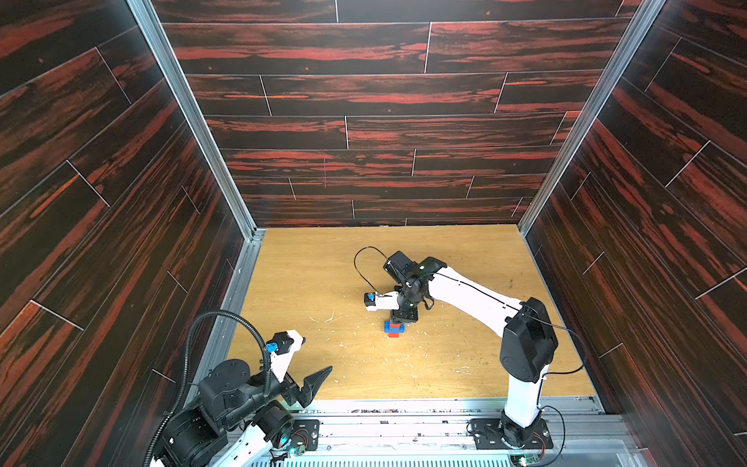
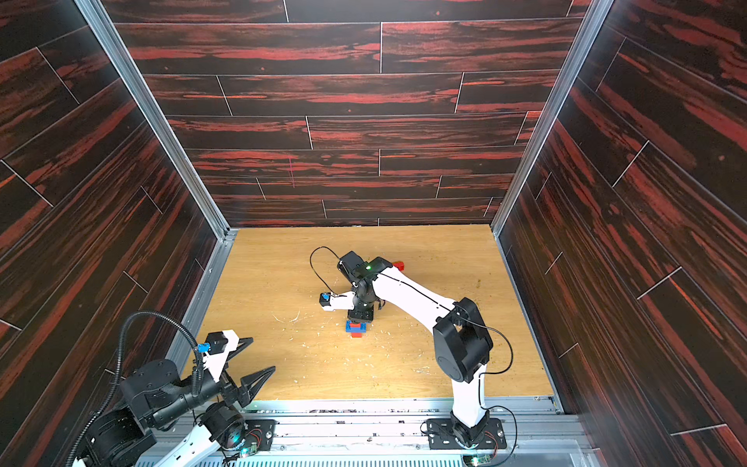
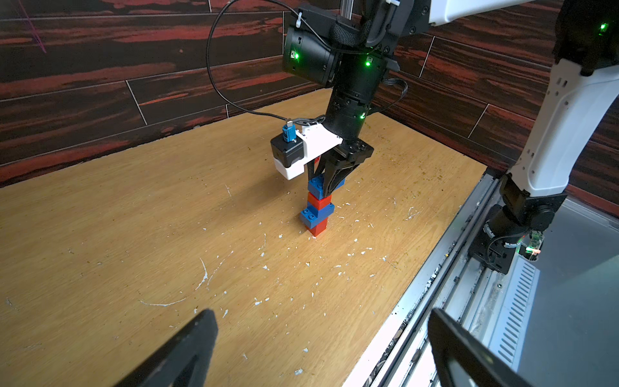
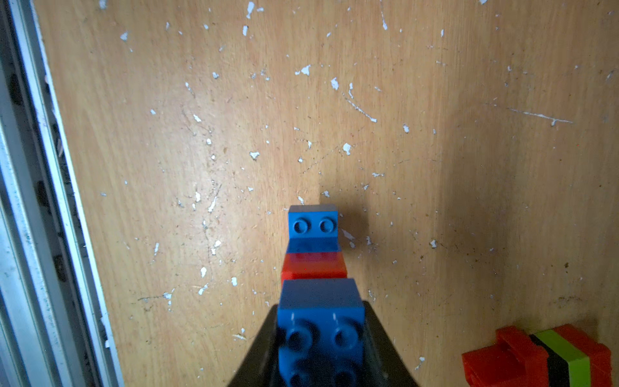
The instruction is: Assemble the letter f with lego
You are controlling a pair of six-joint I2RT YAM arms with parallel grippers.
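Note:
A brick stack stands on the table: a red brick [image 3: 318, 227] at the bottom, a blue brick [image 3: 318, 213] jutting out above it, then a red brick [image 3: 319, 202]. Topmost is a blue brick [image 4: 320, 322], clasped by my right gripper, which is shut on it from above. In the left wrist view this top brick sits in contact with the red one below, partly covered by the fingers. My left gripper hangs open at the front left, far from the stack and empty.
Red pieces with a lime-green and a black piece [image 4: 561, 356] lie behind the stack, mostly covered by the right arm in the top views. White scraps dot the table. The left half of the wooden tabletop [image 3: 116, 219] is free.

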